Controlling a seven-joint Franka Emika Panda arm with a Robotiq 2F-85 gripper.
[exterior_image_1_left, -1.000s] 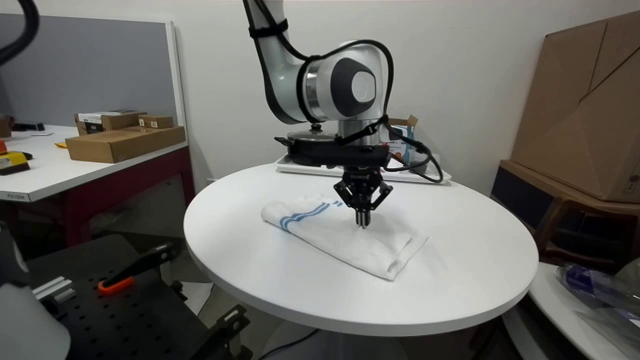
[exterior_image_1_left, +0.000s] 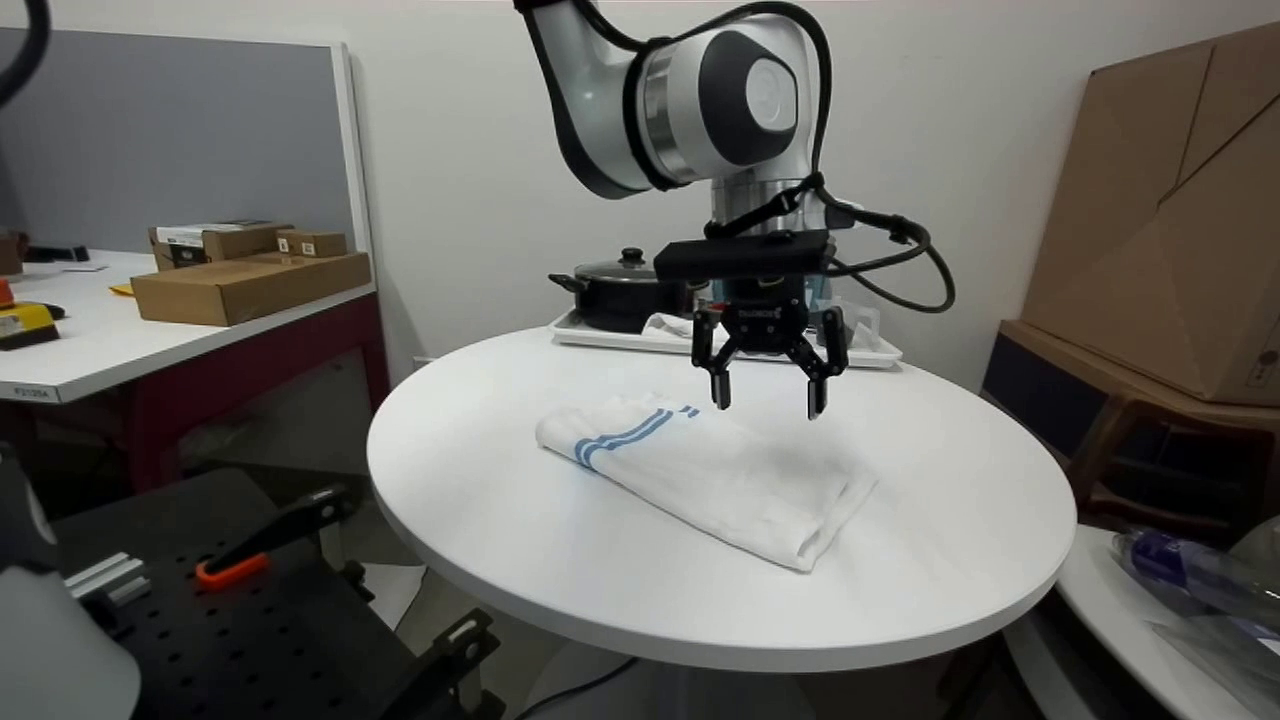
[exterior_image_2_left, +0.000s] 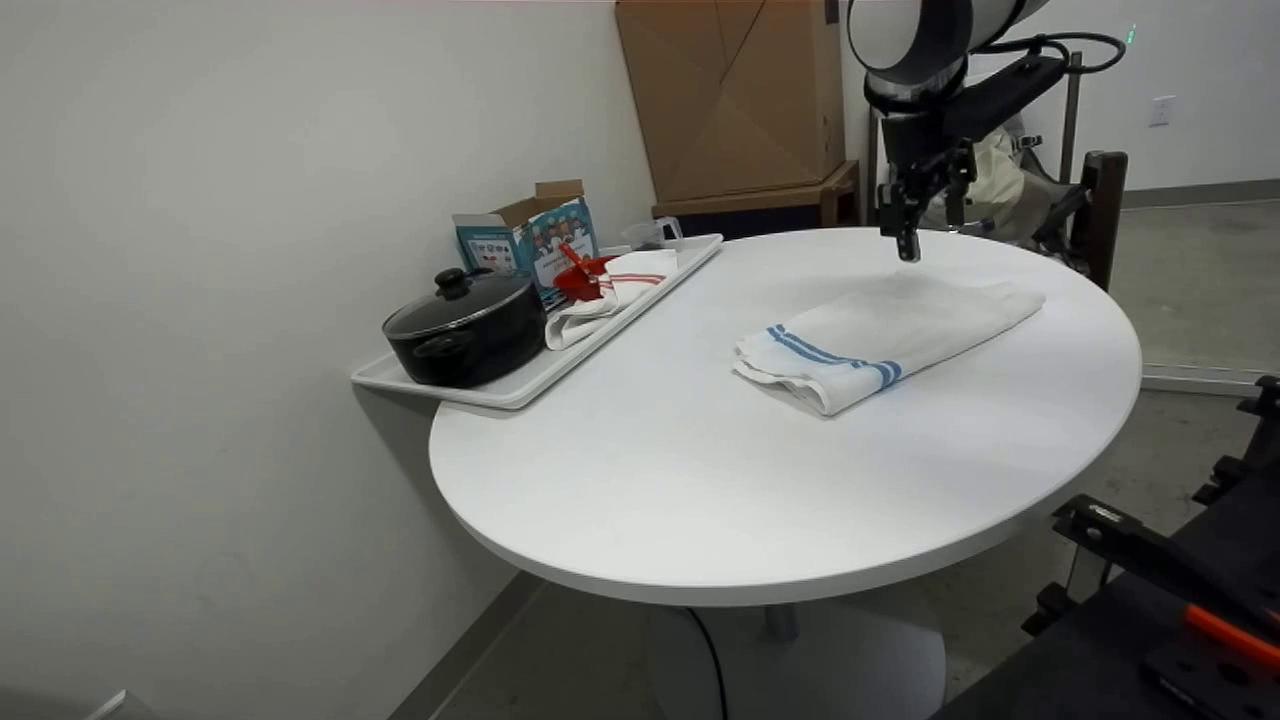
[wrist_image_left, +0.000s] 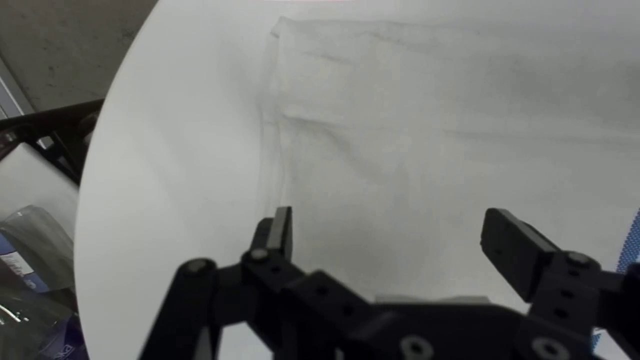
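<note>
A folded white towel (exterior_image_1_left: 732, 480) with blue stripes lies flat on the round white table (exterior_image_1_left: 504, 528). Its striped end faces left in exterior view 1, and a few soft creases run across it. Above the towel's rear part hangs my gripper (exterior_image_1_left: 769, 402), fingers spread wide and pointing down, with a clear gap to the cloth. In the wrist view, the towel (wrist_image_left: 384, 180) fills the space beyond and between the fingers; nothing is held. Exterior view 2 shows the gripper (exterior_image_2_left: 932, 234) raised over the towel's far side.
Along the wall a white tray (exterior_image_2_left: 528, 390) carries a black lidded pot (exterior_image_2_left: 468, 330), a small open box (exterior_image_2_left: 546, 246), a red item and a red-striped cloth (exterior_image_2_left: 630, 274). Bare tabletop surrounds the towel. A large cardboard box (exterior_image_1_left: 1164, 228) stands beyond the table's right side.
My gripper was shut and down at the towel; now it is open, higher and further right. The towel has shifted slightly right and toward the front in exterior view 1.
</note>
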